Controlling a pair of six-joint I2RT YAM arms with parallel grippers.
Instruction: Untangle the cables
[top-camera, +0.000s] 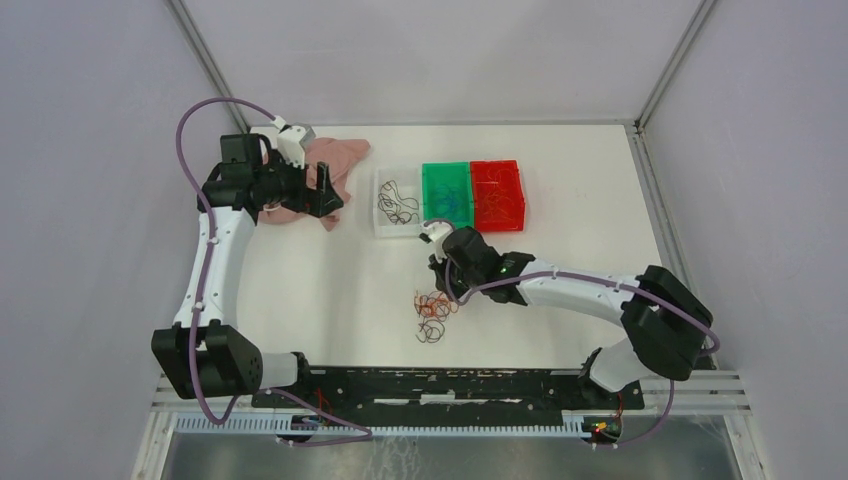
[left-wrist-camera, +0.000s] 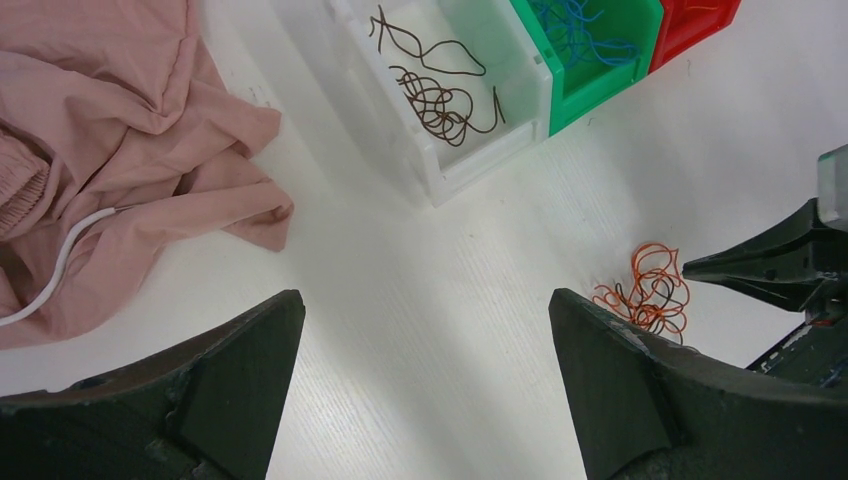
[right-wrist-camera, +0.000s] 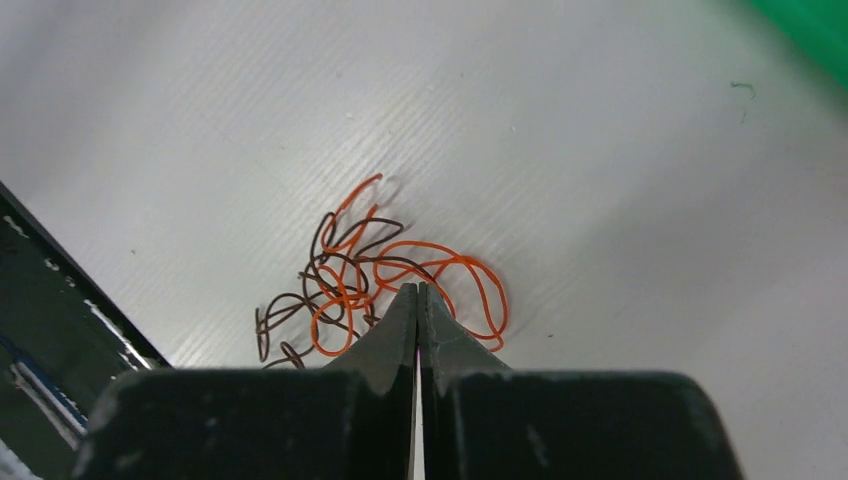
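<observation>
A tangle of orange cable (right-wrist-camera: 490, 285) and dark brown cable (right-wrist-camera: 290, 310) lies on the white table near its front edge. My right gripper is above the far side of this tangle, its fingertips pressed together with no cable between them. The two colours still loop through each other, and part of the tangle is hidden behind the fingers. At the back left, over the pink cloth's edge, my left gripper stands wide open and empty.
A white bin (top-camera: 385, 228) holds dark cables, a green bin (top-camera: 432, 180) blue ones and a red bin (top-camera: 511, 190) reddish ones. A pink cloth (left-wrist-camera: 160, 100) lies crumpled at the back left. Bare table surrounds the tangle.
</observation>
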